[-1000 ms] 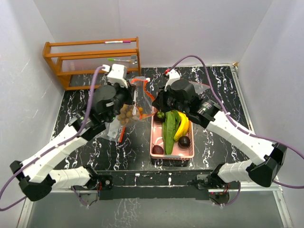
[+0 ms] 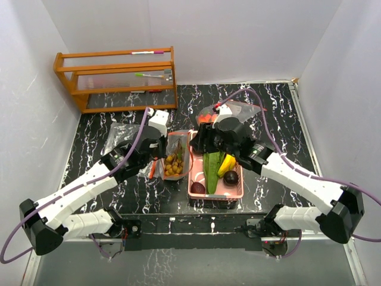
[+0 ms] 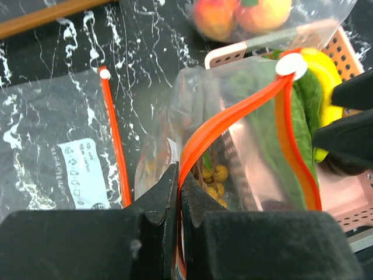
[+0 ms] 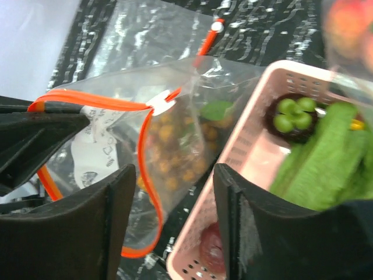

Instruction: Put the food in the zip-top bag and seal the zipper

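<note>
An open zip top bag (image 2: 175, 161) with orange zipper edges holds small yellow food with green stems. My left gripper is shut on the bag's orange edge. My right gripper stands part open above the bag's right side, its fingers apart. The pink basket (image 2: 198, 173) right of the bag holds green leafy food (image 4: 315, 157), a banana (image 2: 226, 164) and dark round fruit (image 2: 230, 177), one with a green cap.
A flat empty bag (image 3: 52, 151) with an orange slider lies at the left. A bag of peaches (image 3: 242, 14) is behind the basket. A wooden rack (image 2: 119, 70) stands at the back left.
Both arms have come lower toward the table, the left with the bag, which now sits lower beside the basket with its mouth spread wider in the top view.
</note>
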